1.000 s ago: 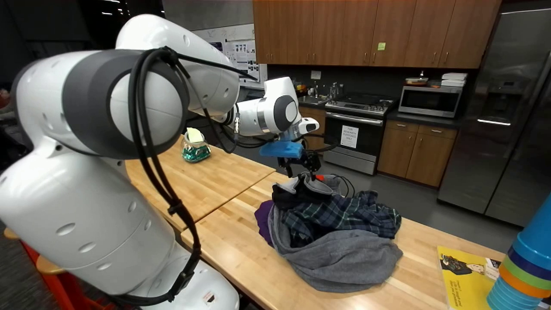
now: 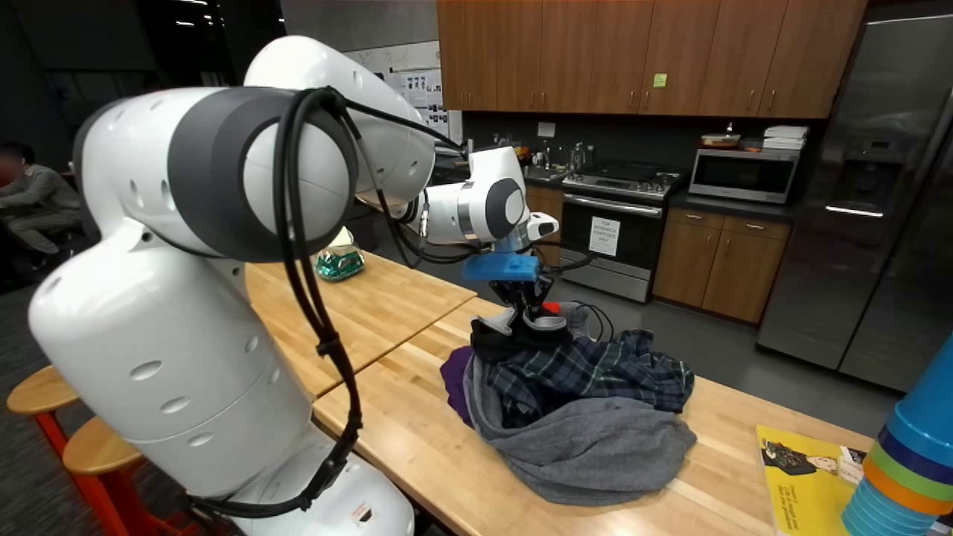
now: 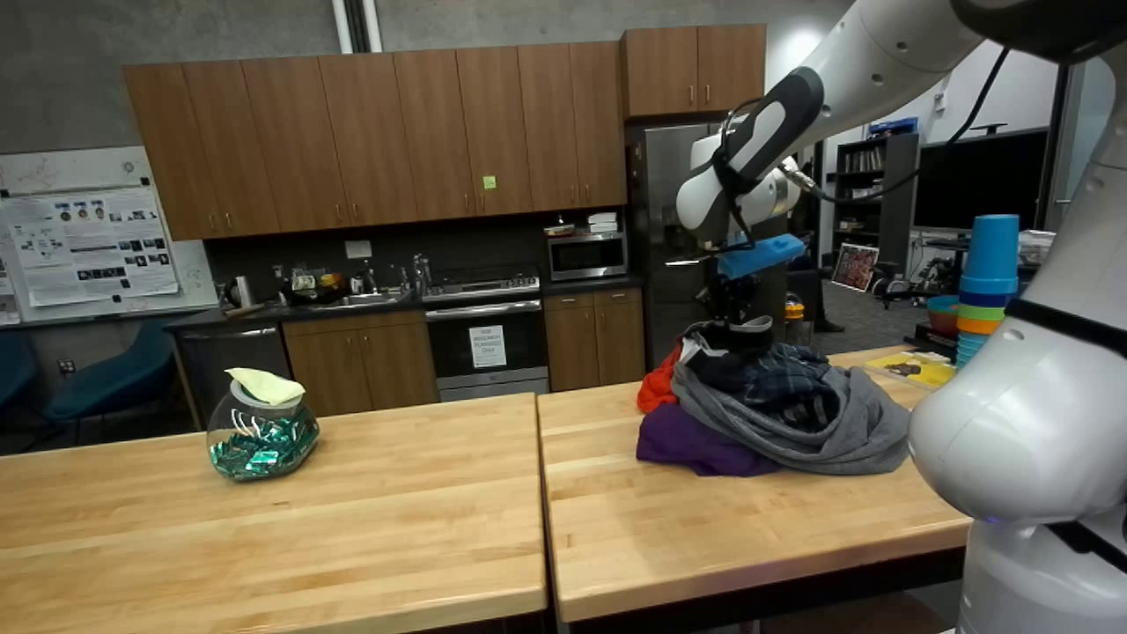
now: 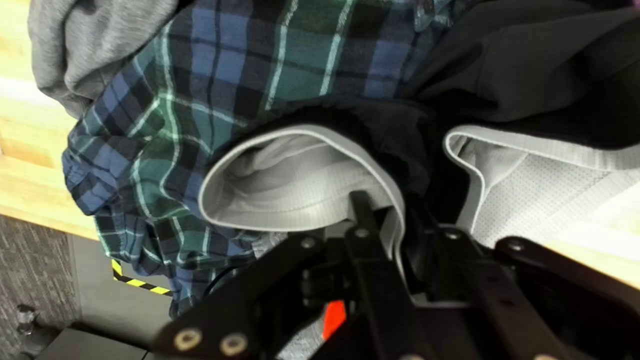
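Observation:
Down in the top of the clothes pile, my gripper has its fingers part open. In the wrist view, the pale waistband edge of a black garment with grey lining [image 4: 294, 180] passes between them; one finger [image 4: 362, 219] lies inside the opening. Whether both fingers touch the cloth cannot be made out. A green and blue plaid garment [image 2: 590, 371] lies just under the black one, with a grey garment [image 2: 594, 451] spread below it. Purple cloth [image 3: 697, 440] and red cloth [image 3: 660, 382] show at the pile's side.
A glass jar with green wrappers [image 3: 264, 433] stands on the other table. Stacked blue cups [image 2: 920, 438] and a yellow book [image 2: 804, 482] are near the right end of the table. Bare wood [image 2: 393, 429] lies between the arm's base and the pile.
My gripper has come down into the black garment on top of the pile. Its fingers stand closer together than before. The rest of the pile looks much the same.

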